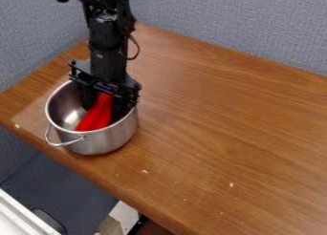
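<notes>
A steel pot (109, 138) with a wire handle stands at the left edge of the wooden table. Inside it lies a long red object (94, 117). My black gripper (105, 96) reaches down into the pot's back part at the upper end of the red object. Its fingertips are hidden among dark parts and the pot, so whether it is shut on the red object cannot be seen clearly.
The table (230, 134) is clear to the right. Grey padded walls stand behind and to the left. A white slatted object (19, 220) sits low at the bottom left, off the table.
</notes>
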